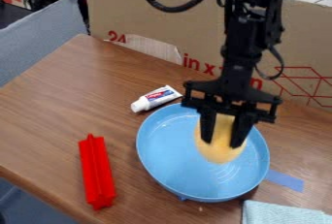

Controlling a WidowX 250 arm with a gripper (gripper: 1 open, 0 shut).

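My black gripper (pixel 223 127) hangs over a blue plate (pixel 176 160), shut on a pale yellow rounded object (pixel 212 148), which is held low within the plate's area; whether it touches the plate I cannot tell. A red bar-shaped block (pixel 96 173) lies on the wooden table at the left of the plate. A white toothpaste tube (pixel 155 99) lies behind the plate.
The wooden table (pixel 58 107) is clear at the left. A folded light cloth (pixel 282 215) lies at the front right, blue tape beside the plate. A cardboard box (pixel 169 24) stands along the back, with a grey padded edge at the far left.
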